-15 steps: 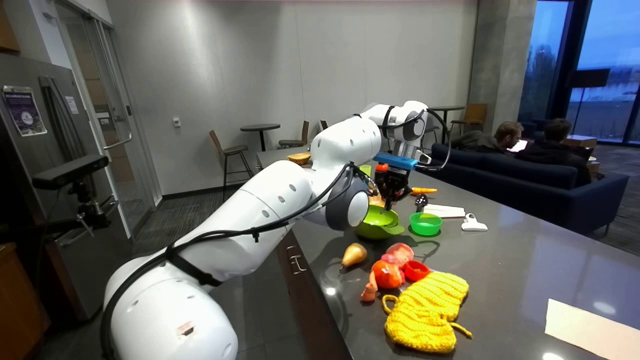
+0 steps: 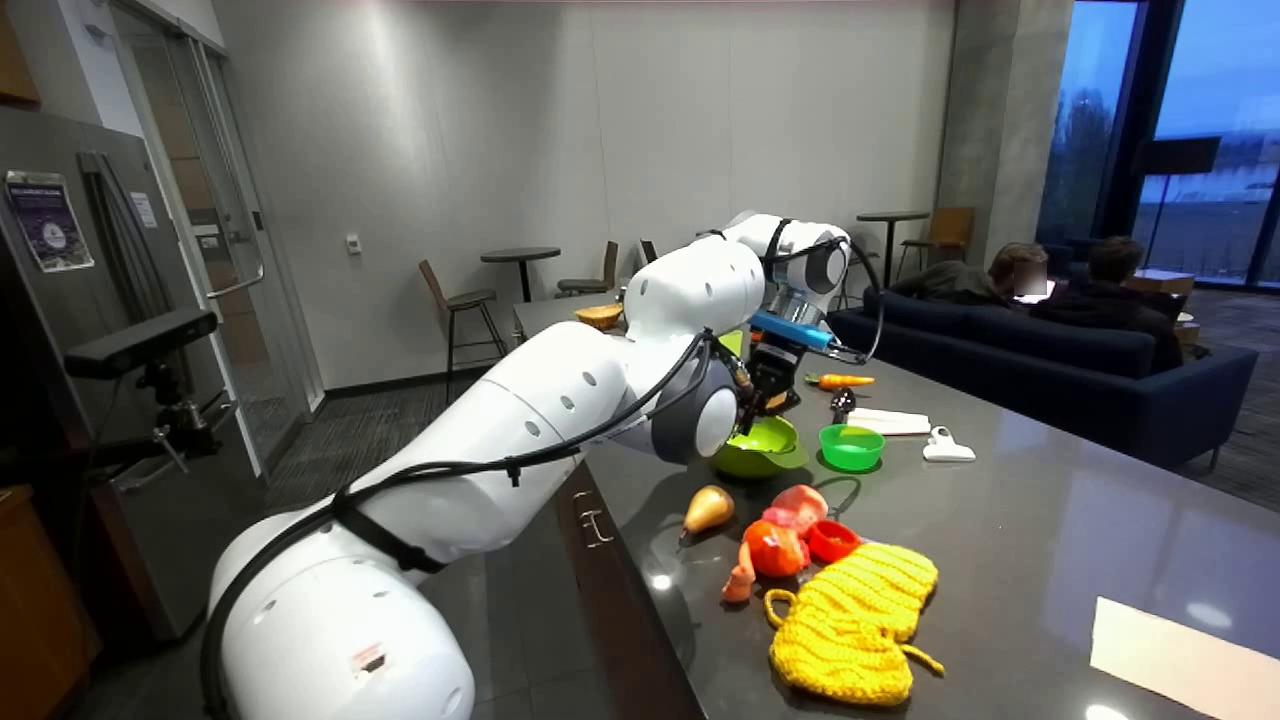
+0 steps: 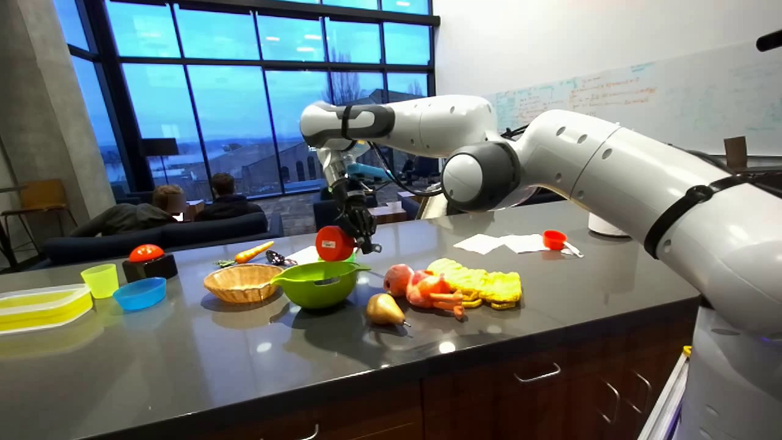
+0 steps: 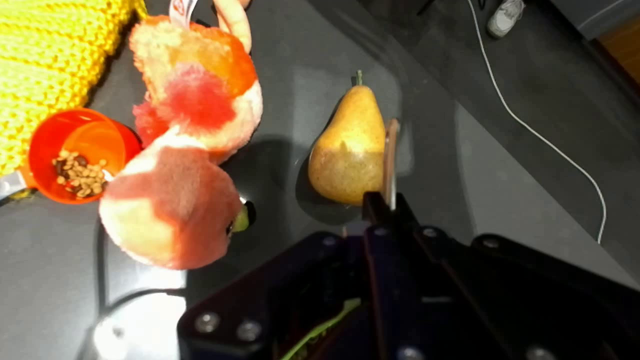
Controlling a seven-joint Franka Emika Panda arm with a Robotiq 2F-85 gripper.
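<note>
In exterior view 2, my gripper [image 3: 360,231] is shut on what looks like the handle of a red cup [image 3: 335,243]. The cup is tipped on its side above the green bowl [image 3: 320,285], its labelled base facing that camera. Seen from the wrist, the gripper grips a thin pale strip, the handle [image 4: 391,159], edge-on; the cup itself is out of that view. Exterior view 1 has the gripper [image 2: 749,414] over the bowl [image 2: 768,456]. Whether anything remains inside the tipped cup cannot be told.
Near the bowl lie a pear [image 4: 351,150], a plush bird, another red cup holding small grains [image 4: 84,174] and yellow knitting [image 2: 858,618]. A wicker basket [image 3: 242,283] and green cup [image 2: 852,449] flank the bowl. The counter's right side is mostly clear.
In exterior view 1, the wrist has tilted and my gripper's lower end has swung left over the bowl. Items on the counter look unmoved.
</note>
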